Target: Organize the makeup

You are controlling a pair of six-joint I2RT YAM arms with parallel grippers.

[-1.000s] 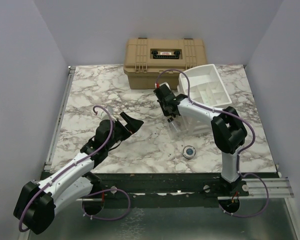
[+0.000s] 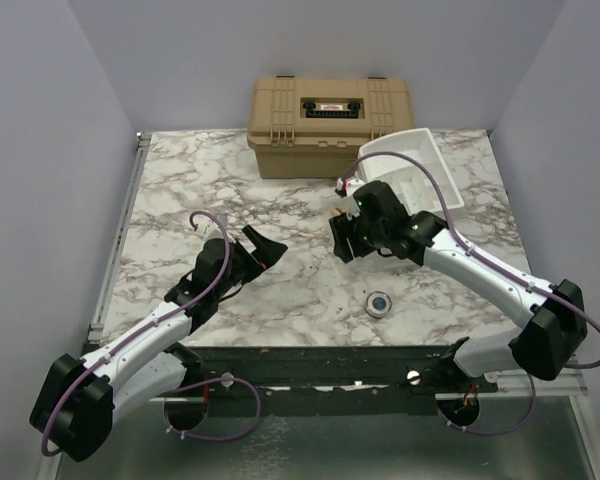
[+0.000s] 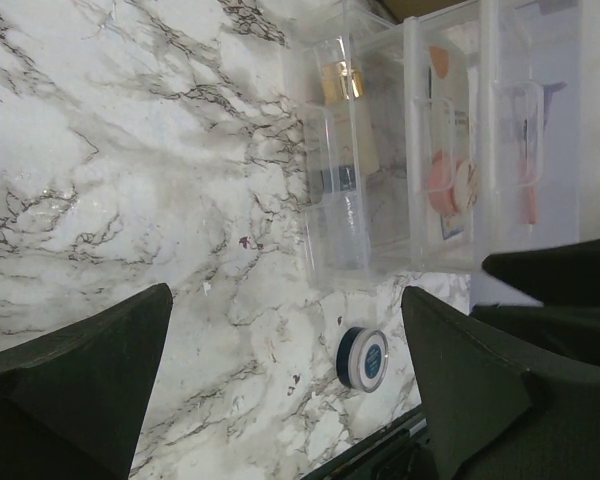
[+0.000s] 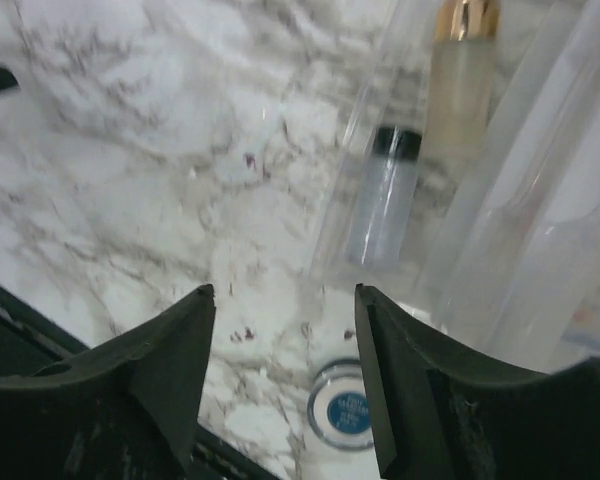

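Observation:
My left gripper (image 2: 261,247) stands open over the left of the marble, empty. My right gripper (image 2: 344,236) is over the clear organizer (image 3: 420,240), fingers apart, nothing seen between them. In the right wrist view a gold-capped bottle (image 4: 458,90) and a dark-capped tube (image 4: 380,205) lie in the front compartment. The left wrist view shows pink round items (image 3: 443,190) in another compartment. A round jar (image 2: 378,303) with a blue label stands on the table in front of the organizer.
A tan toolbox (image 2: 330,140) stands at the back, with a white tray (image 2: 420,150) at the back right. The left of the table (image 2: 180,180) is clear; grey walls border the space.
My right gripper has moved toward the front and slightly right over the organizer, its arm swinging lower. The left arm has barely moved.

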